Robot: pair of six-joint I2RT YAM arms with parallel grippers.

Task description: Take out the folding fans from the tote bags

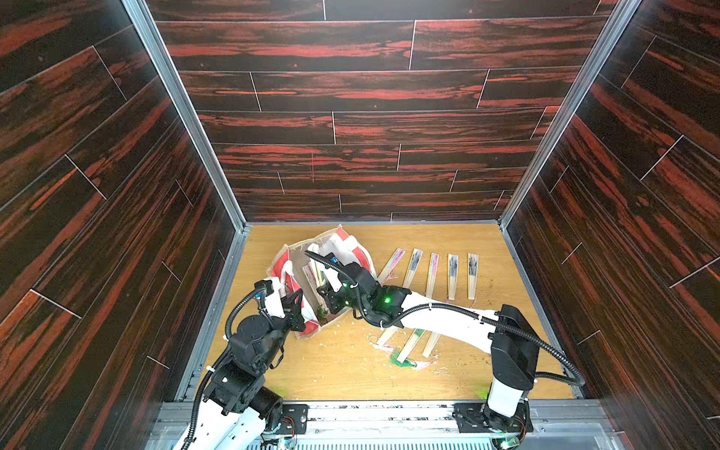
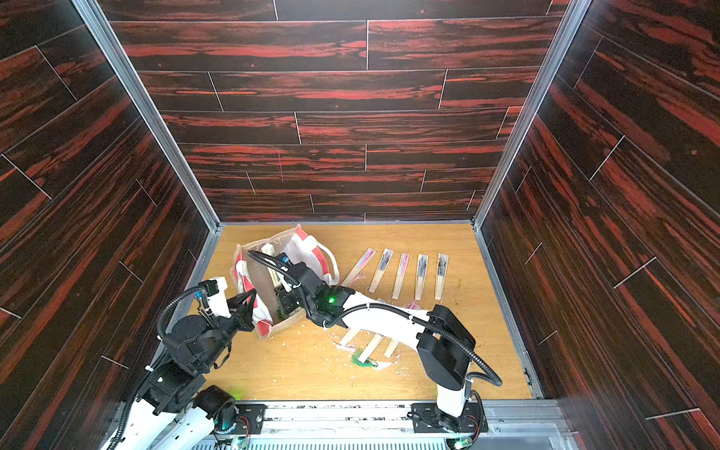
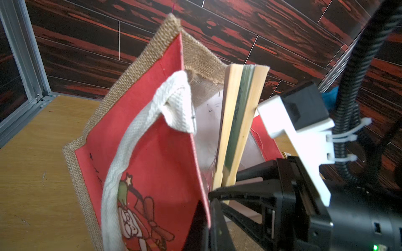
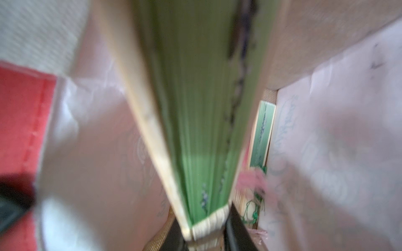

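The tote bag [image 3: 142, 175], burlap with red printed sides and white handles, stands at the table's left with its mouth open. My left gripper is shut on the near red wall's edge, which runs in between its fingers. Reaching into the mouth, my right gripper has the narrow end of a folding fan [image 4: 205, 138] between its fingers; whether they press on it cannot be told. This fan [image 3: 238, 121], pale wood with green inside, rises steeply from those fingers. Deeper in the bag lies another green fan [image 4: 261, 133] with pink and green tassels.
Several folded fans, including a black-patterned one [image 1: 452, 276], lie spread on the table's right half. The right arm [image 1: 450, 321] stretches low over some of them. Bare table shows in front of the bag, with small scraps on it.
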